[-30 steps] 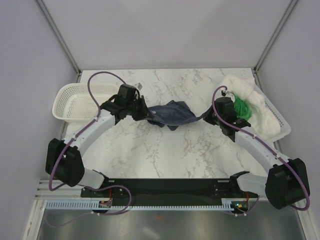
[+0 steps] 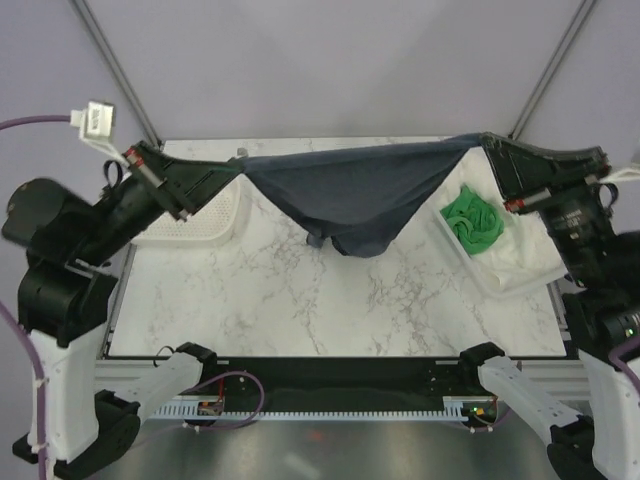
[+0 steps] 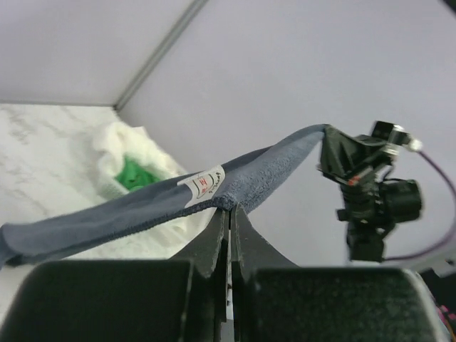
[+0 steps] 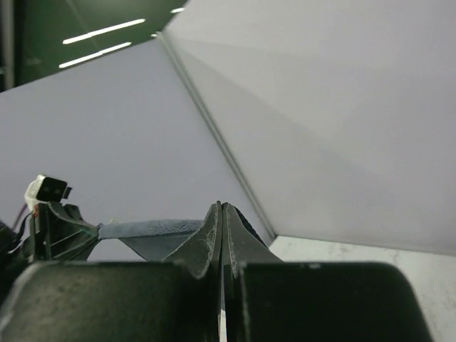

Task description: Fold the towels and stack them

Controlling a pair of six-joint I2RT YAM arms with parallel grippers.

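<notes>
A dark blue-grey towel [image 2: 355, 190] hangs raised and stretched between my two grippers, its top edge fairly straight, its lower part drooping above the marble table. My left gripper [image 2: 238, 166] is shut on one top corner; in the left wrist view a white label shows on the towel [image 3: 149, 210]. My right gripper [image 2: 482, 142] is shut on the other top corner. In the right wrist view the towel [image 4: 157, 235] runs across toward the left arm.
A white basket [image 2: 490, 280] at the right holds green [image 2: 475, 220] and white cloths. An empty white basket [image 2: 185, 230] stands at the left. The marble table's front middle [image 2: 330, 310] is clear.
Both grippers have risen with the towel from near the table.
</notes>
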